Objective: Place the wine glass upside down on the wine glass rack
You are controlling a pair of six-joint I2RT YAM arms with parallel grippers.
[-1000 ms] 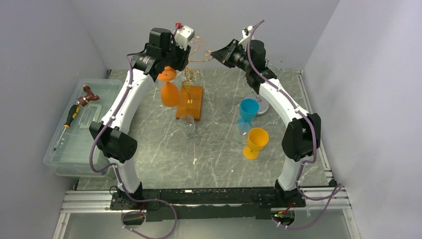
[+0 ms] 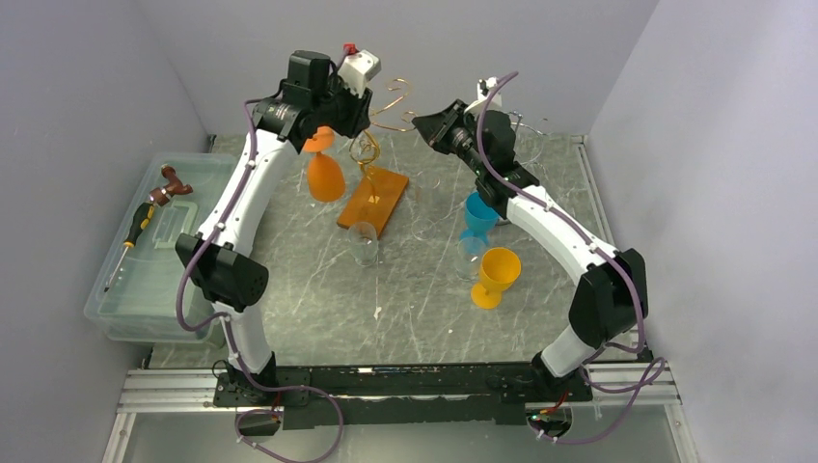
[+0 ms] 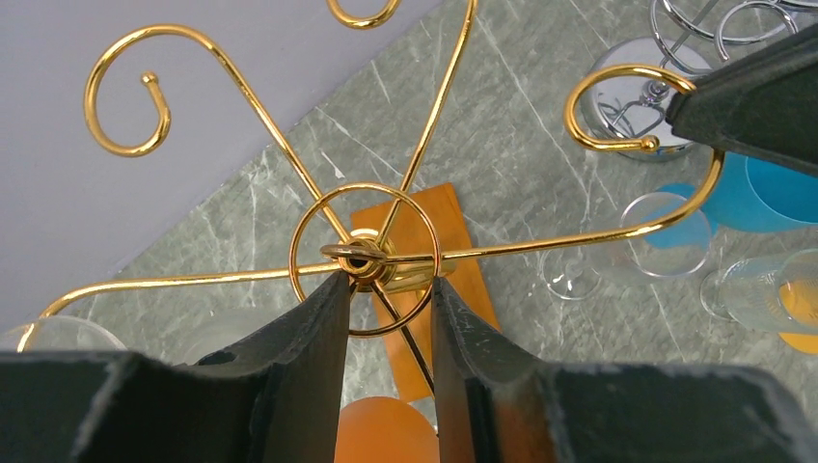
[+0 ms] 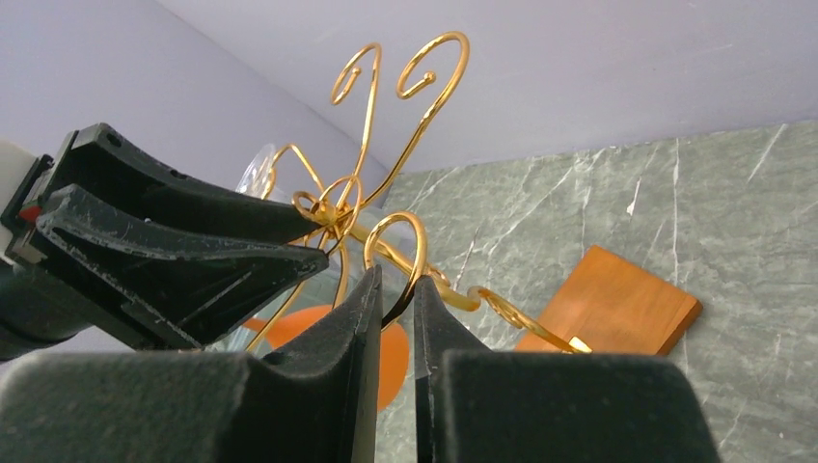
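Note:
The gold wine glass rack (image 2: 365, 147) stands on its wooden base (image 2: 371, 207). An orange glass (image 2: 326, 178) hangs upside down on its left side. In the right wrist view, a clear glass foot (image 4: 256, 172) shows on another arm. My left gripper is over the rack's hub, open, with part of the gold ring visible across the gap between its fingers. My right gripper is slightly open at a curled gold arm end, a rod passing between its close-set fingers. Any contact at the left fingertips is unclear.
Below the rack stands a clear glass (image 2: 364, 243). On the right are a blue goblet (image 2: 480, 212), another clear glass (image 2: 470, 258) and a yellow goblet (image 2: 497, 275). A silver rack (image 3: 632, 96) stands behind them. A plastic bin (image 2: 145, 289) with tools borders the left.
The rack and its wooden base have turned clockwise as seen from above. My right arm has shifted slightly right and towards the front, while the left gripper moved only a little.

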